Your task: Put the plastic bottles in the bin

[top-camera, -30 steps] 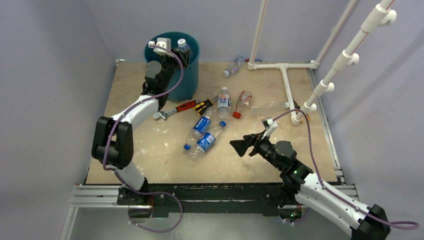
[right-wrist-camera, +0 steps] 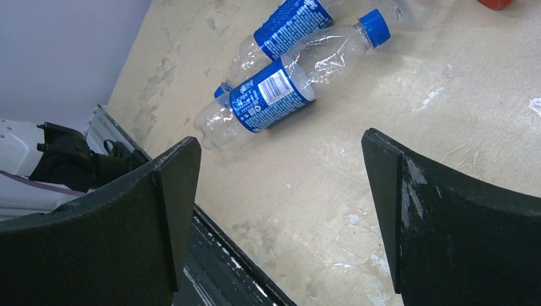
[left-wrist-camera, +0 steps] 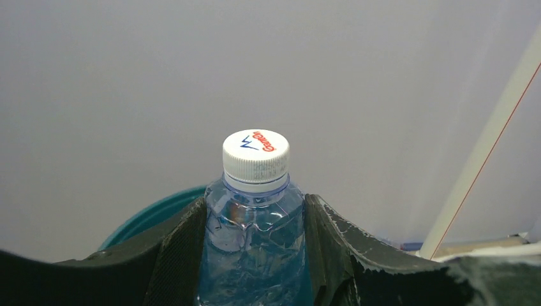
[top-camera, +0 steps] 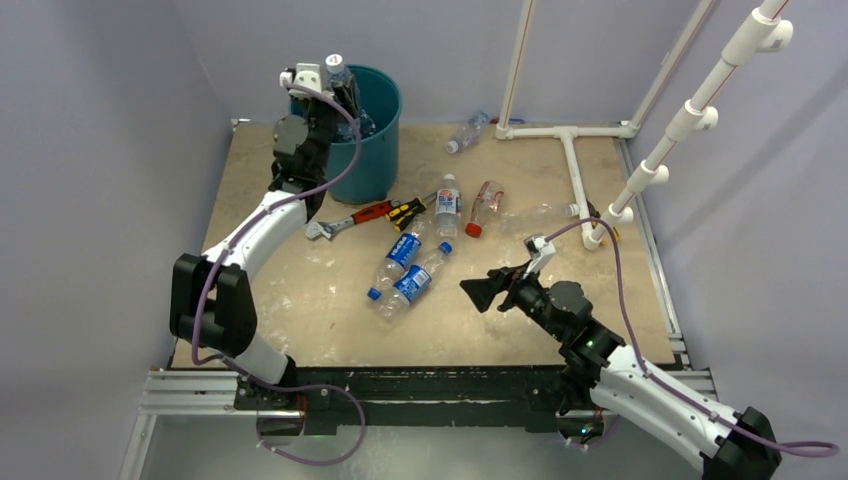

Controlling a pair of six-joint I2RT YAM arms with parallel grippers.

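My left gripper is shut on a clear bottle [left-wrist-camera: 252, 223] with a white cap, held upright at the rim of the teal bin [top-camera: 365, 170] at the back left. My right gripper [top-camera: 500, 285] stands open and empty over the front right of the board. Blue-label bottles [right-wrist-camera: 268, 95] lie left of it. Also on the board are an orange-label bottle [top-camera: 448, 205], a red-cap bottle [top-camera: 487, 205], a faint clear bottle [top-camera: 540, 218] and a small bottle [top-camera: 468, 133] at the back.
A wrench [top-camera: 340, 225] and other tools [top-camera: 405, 210] lie in front of the bin. A white pipe frame [top-camera: 570, 160] stands along the back right. The front left of the board [top-camera: 310, 310] is bare.
My left gripper and its bottle have moved left along the bin's top, the bottle now appearing higher in the top view. The right arm stays still.
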